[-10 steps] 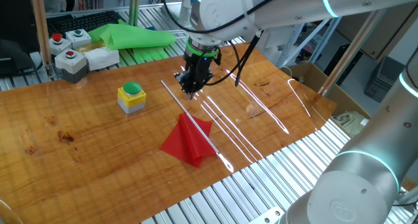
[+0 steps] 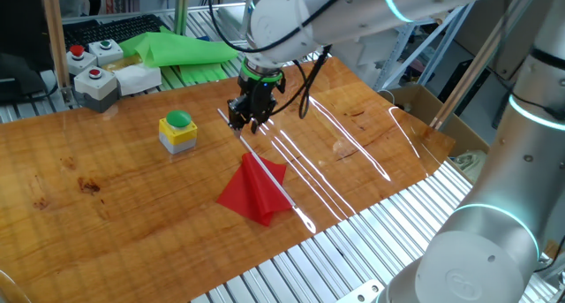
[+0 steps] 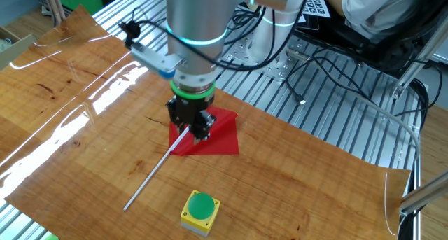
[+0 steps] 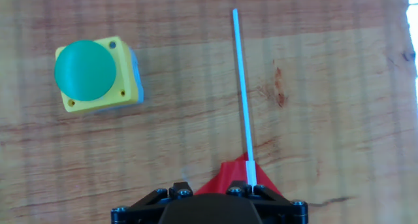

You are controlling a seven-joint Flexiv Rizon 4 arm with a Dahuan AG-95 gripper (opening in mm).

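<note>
A thin white stick [image 2: 267, 172] lies slantwise on the table, partly across a folded red cloth [image 2: 254, 193]. Its broader end points to the metal slats. In the wrist view the stick [image 4: 242, 87] runs up from the gripper's right side, its lower end hidden by the fingers. My gripper [image 2: 244, 126] hangs above the table by the stick's far part, pointing down. The gripper [image 3: 189, 133] looks open in exterior view 2, its dark fingers apart, and nothing shows held. A yellow box with a green button [image 4: 85, 70] stands left of the stick.
At the back left are several button boxes [image 2: 95, 84], a green cloth [image 2: 181, 49] and a keyboard [image 2: 110, 31]. Metal slats [image 2: 371, 259] border the table's front. The wooden table [image 2: 115, 223] is otherwise clear on its left side.
In exterior view 1 my gripper has shifted left, over the stick's far part, and the arm has moved with it. Stick, red cloth and button box have stayed in place.
</note>
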